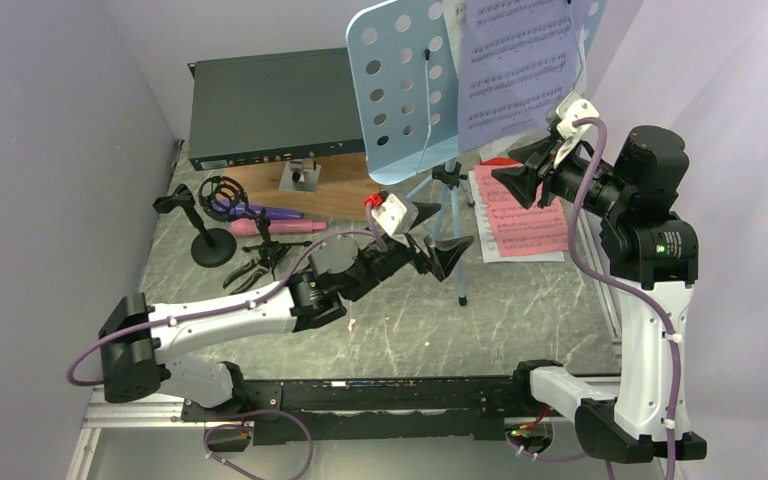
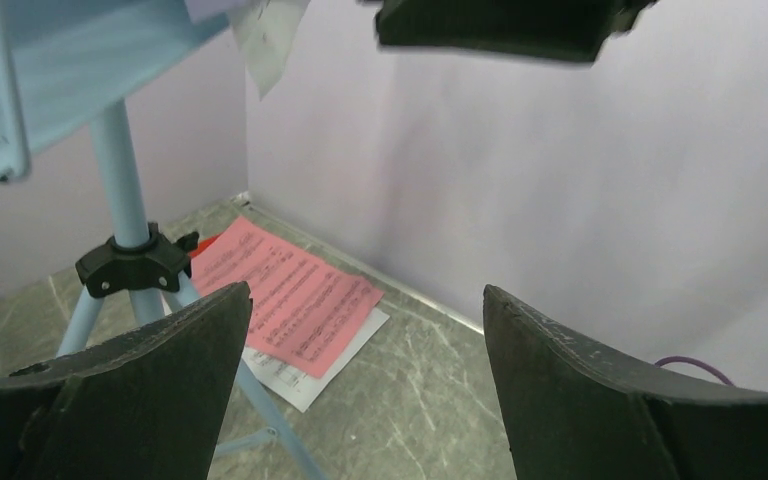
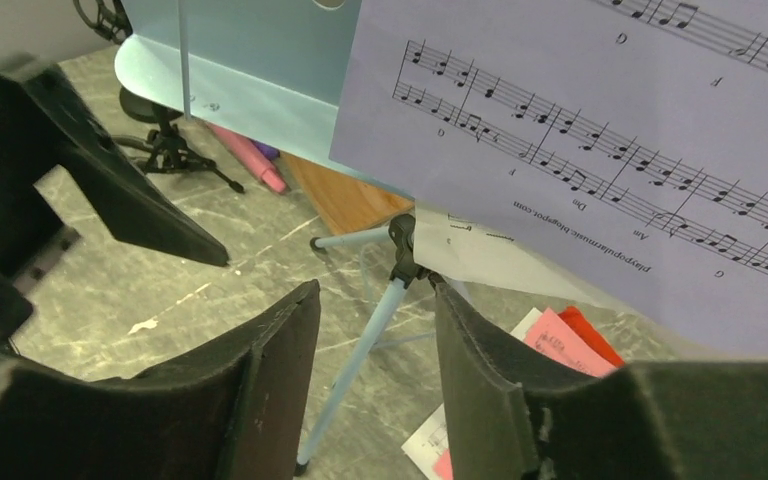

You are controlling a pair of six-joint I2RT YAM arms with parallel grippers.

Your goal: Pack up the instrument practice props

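Observation:
The pale blue music stand (image 1: 390,90) leans at the back, tripod down, with a purple music sheet (image 1: 515,60) on its desk. In the right wrist view that sheet hangs past the desk's lip, over a white sheet (image 3: 500,250). My right gripper (image 1: 504,163) is just in front of the sheets' lower end, its fingers parted with nothing gripped between them. Left of it, by the tripod, my left gripper (image 1: 452,228) is open and empty. Pink music sheets (image 1: 525,215) lie on white paper on the table right of the stand.
A black rack unit (image 1: 275,105) and wooden board (image 1: 345,185) occupy the back left. Before them lie a pink tube (image 1: 300,227), a purple tube (image 1: 280,212), a small tripod holder (image 1: 265,240) and a black round-based stand (image 1: 213,247). The front table is clear.

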